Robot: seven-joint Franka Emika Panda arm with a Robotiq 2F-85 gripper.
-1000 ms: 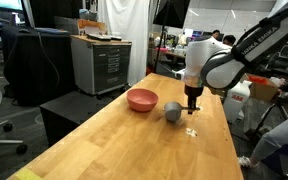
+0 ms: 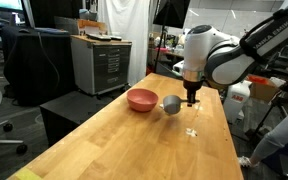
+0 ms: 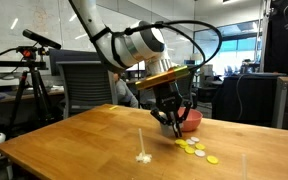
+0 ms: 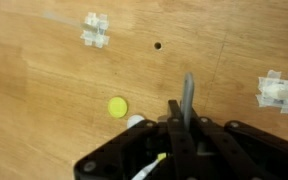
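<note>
A grey cup (image 2: 172, 104) hangs tilted beside my gripper (image 2: 191, 101), close to its fingertips. From the other side, the cup (image 3: 167, 129) is mostly hidden behind the gripper (image 3: 177, 134). Looking down from the wrist, I see a slim grey piece (image 4: 188, 94) sticking out between the black fingers, apparently part of the cup; its body is out of sight there. The gripper is shut on it.
A red bowl (image 2: 142, 99) stands close to the cup. Several yellow discs (image 3: 212, 160) and white discs (image 3: 192, 139) lie flat near the gripper. Tape patches (image 3: 143, 157) hold thin sticks. The table's near half (image 2: 124, 150) is bare.
The grey cup has risen slightly, together with my gripper, and its tilt looks a little different. The red bowl has stayed in place.
</note>
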